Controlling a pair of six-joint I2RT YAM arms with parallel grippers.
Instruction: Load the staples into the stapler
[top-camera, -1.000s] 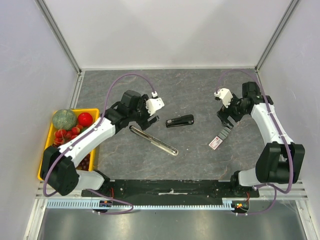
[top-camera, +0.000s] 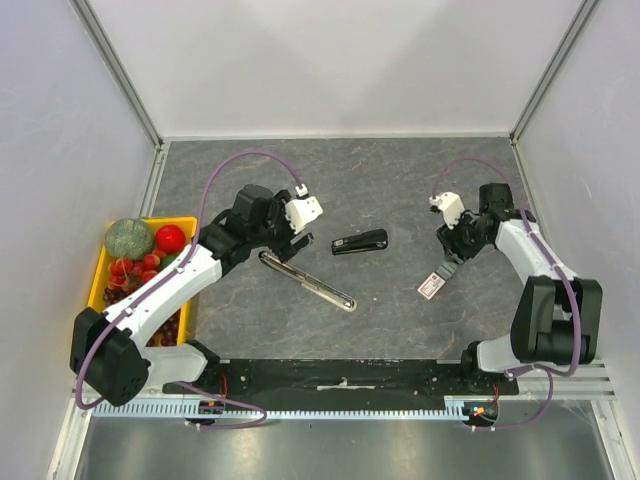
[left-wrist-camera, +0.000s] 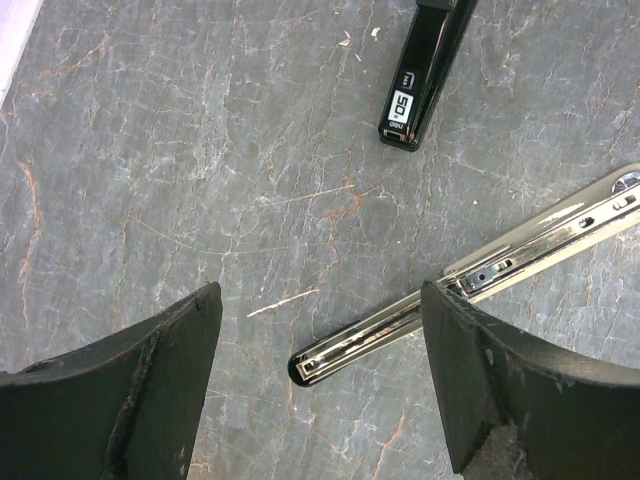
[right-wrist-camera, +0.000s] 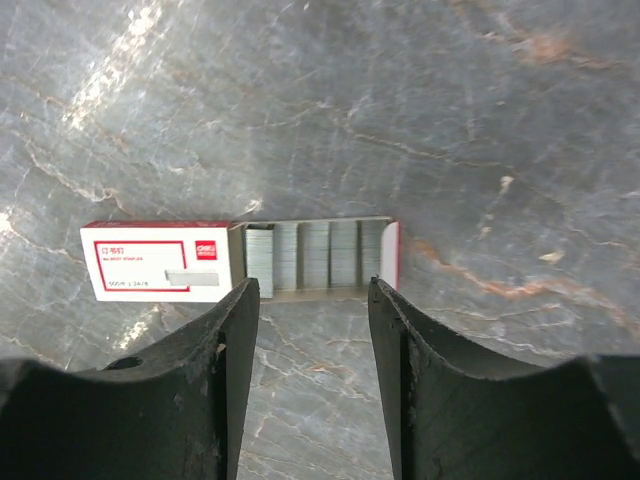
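Observation:
A black stapler (top-camera: 360, 242) (left-wrist-camera: 420, 75) lies mid-table. A long metal piece with a slotted channel (top-camera: 310, 283) (left-wrist-camera: 540, 240) lies left of and nearer than it. My left gripper (top-camera: 298, 240) stands open above that piece's far-left end, nothing between its fingers. At the right, a white-and-red staple box (top-camera: 433, 283) (right-wrist-camera: 160, 260) lies with its inner tray (right-wrist-camera: 330, 250) drawn out, showing strips of staples. My right gripper (top-camera: 452, 250) is part open over the tray's near edge, with nothing seen held.
A yellow crate (top-camera: 97, 290) of fruit, with a watermelon and tomatoes, stands at the far left. The back of the table and the front middle are clear grey surface.
My right arm has moved, now lower over the staple tray compared with about a second ago. The left arm is almost unchanged.

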